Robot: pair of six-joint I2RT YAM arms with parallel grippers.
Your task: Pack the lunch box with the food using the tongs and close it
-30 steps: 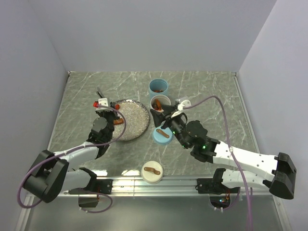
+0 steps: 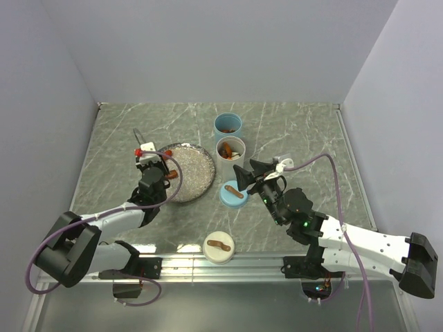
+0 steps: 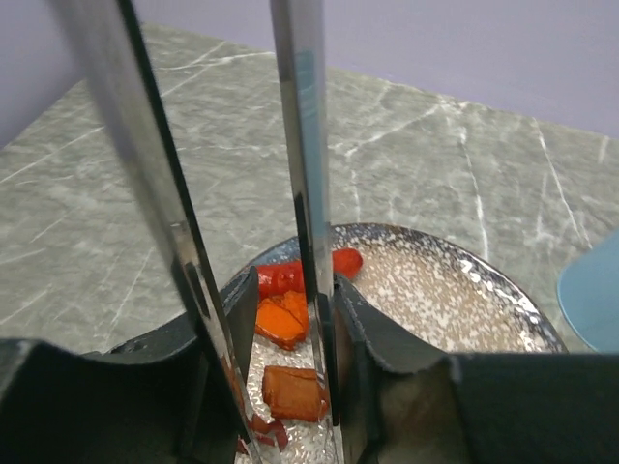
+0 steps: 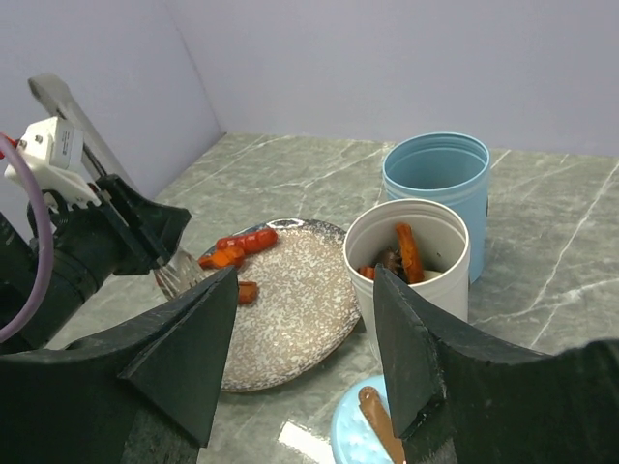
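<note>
My left gripper is part open, letting go of a pair of metal tongs (image 3: 307, 126), which stand between its fingers. The tongs' slotted tips (image 4: 180, 275) reach down over the left part of the speckled plate (image 2: 200, 169). On that plate lie a red sausage (image 4: 248, 241), orange carrot pieces (image 3: 280, 321) and a brown chunk (image 3: 292, 393). My right gripper is open and empty, above the table near the blue lid (image 2: 228, 199). The white container (image 2: 223, 164) beside the plate holds food, including an orange piece (image 4: 408, 253). Behind it stands the blue container (image 2: 228, 126).
The blue lid lies in front of the white container, its brown handle (image 2: 234, 191) up. A white lid (image 2: 219, 252) with a brown handle rests at the table's front edge. The table's right side (image 2: 311, 152) is clear.
My right gripper has drawn back to the right and slightly forward, away from the white container. The tongs at my left gripper have shifted slightly, their top end leaning further left.
</note>
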